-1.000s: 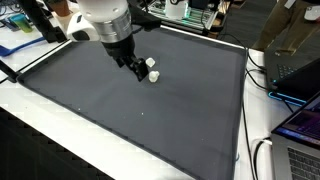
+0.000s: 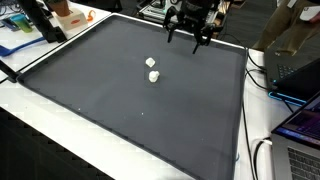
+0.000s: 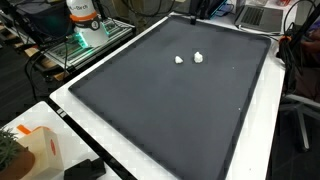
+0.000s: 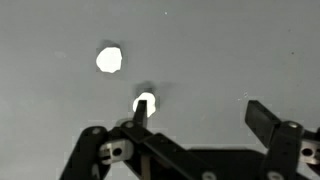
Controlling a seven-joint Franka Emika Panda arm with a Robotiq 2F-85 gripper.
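Observation:
Two small white objects lie apart on the grey table. In the wrist view one is a roundish white piece (image 4: 109,60) at upper left; the other white piece (image 4: 146,103) appears just beyond the left fingertip. My gripper is open, its dark fingers wide apart with bare table between them. Exterior view 1 shows the gripper (image 2: 183,42) near the far side of the table, to the right of and beyond the nearer white piece (image 2: 154,76) and the farther white piece (image 2: 151,62). What the pieces are is too small to tell.
The grey tabletop (image 2: 130,115) is otherwise mostly clear. A laptop (image 2: 295,135) and cables stand along the right edge. In exterior view 2 a plant pot (image 3: 14,155) and an orange-and-white container (image 3: 40,150) sit off the near left corner.
My gripper has swept right and toward the far side, from left of the white pieces, over them, to beyond their right. Both pieces appear unmoved.

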